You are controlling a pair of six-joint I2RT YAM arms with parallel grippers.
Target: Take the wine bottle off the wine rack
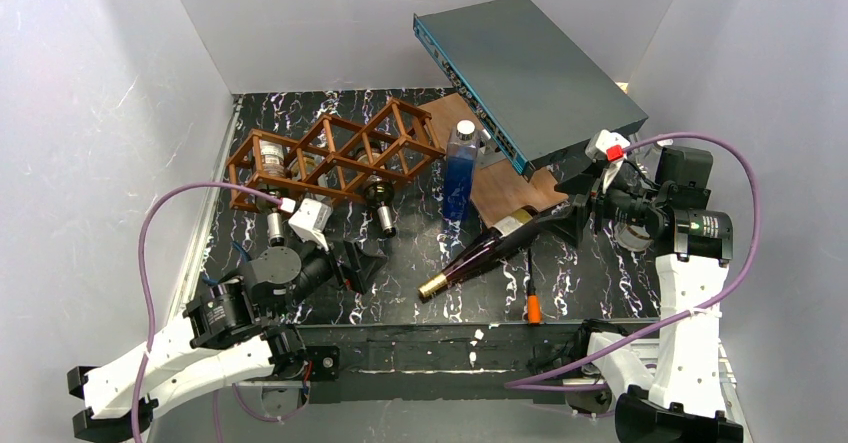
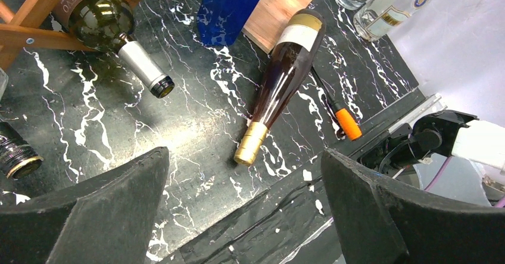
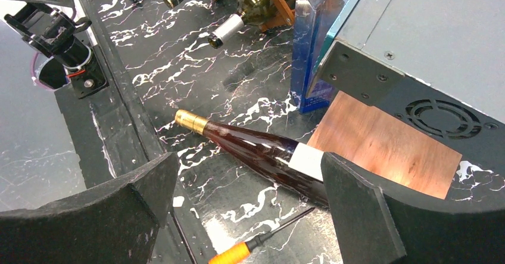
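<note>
A dark wine bottle with a gold neck (image 1: 470, 263) lies on its side on the black marbled table, neck toward the front left. In the right wrist view the same bottle (image 3: 256, 148) lies beyond my right gripper, whose fingers are open with nothing held. From above, the right gripper (image 1: 578, 208) is close to the bottle's base end. My left gripper (image 1: 365, 266) stands open and empty in front of the wooden wine rack (image 1: 340, 168). Two bottles stick out of the rack, one of them green (image 2: 104, 19) with a silver neck.
A blue bottle (image 1: 459, 178) stands upright beside a wooden board (image 1: 515, 195). Above the board juts a large grey metal box (image 1: 530, 73). An orange-handled screwdriver (image 1: 533, 303) lies near the table's front edge. Clear glass bottles (image 2: 390, 14) stand at the right.
</note>
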